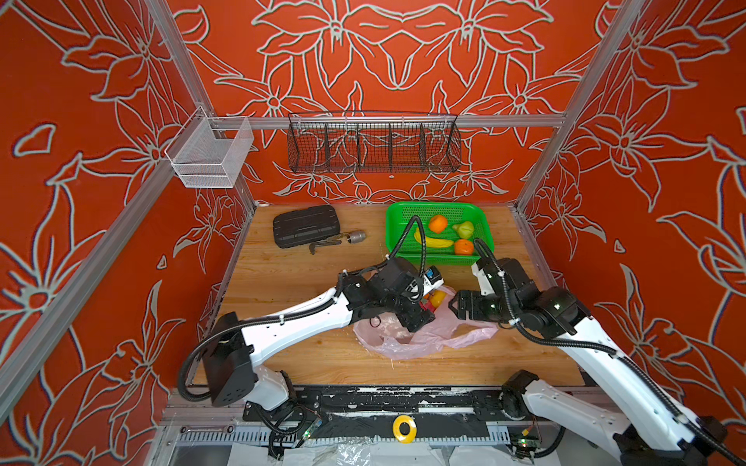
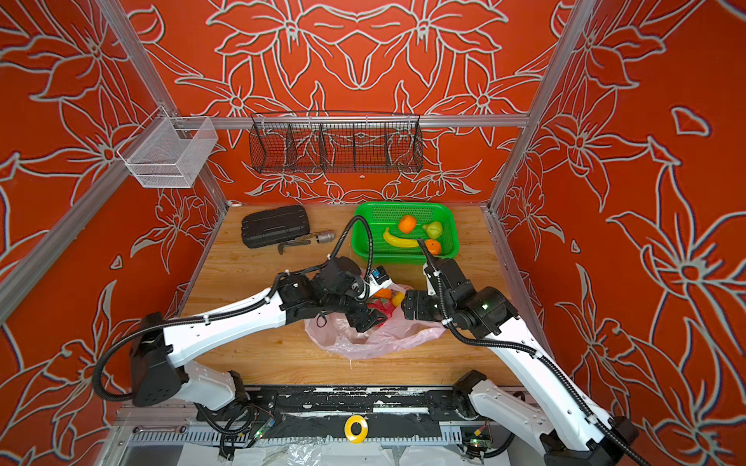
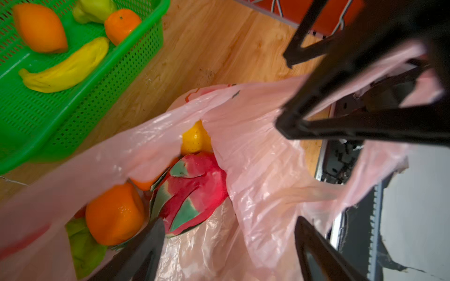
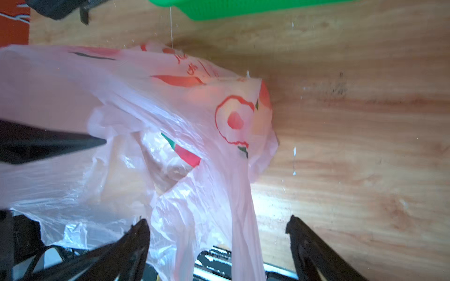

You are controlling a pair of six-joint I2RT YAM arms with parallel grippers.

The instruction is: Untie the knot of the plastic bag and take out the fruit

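Observation:
The pink plastic bag lies open on the table, holding fruit: an orange, a red dragon fruit, a yellow fruit and something green. My left gripper hangs over the bag's opening, fingers apart, dragon fruit in view between and beyond them. My right gripper is at the bag's right, fingers apart, with a loose pink strand hanging between them in the right wrist view.
A green basket at the back holds a banana, two orange fruits and a pear. A black case and metal tools lie back left. Bare wood surrounds the bag.

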